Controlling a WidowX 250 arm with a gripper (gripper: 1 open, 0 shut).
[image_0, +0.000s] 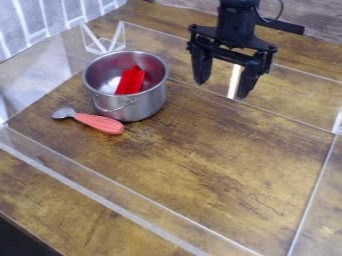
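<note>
My black gripper hangs over the upper right of the wooden table, fingers spread wide and nothing seen between them. A white upright strip shows behind it. To its left stands a steel pot with a red object inside. A utensil with a pink handle and a metal head lies on the table just below and left of the pot.
The wooden table is clear across its middle and front. A white wire-like stand is at the back left, behind the pot. Clear panels or edges border the work area.
</note>
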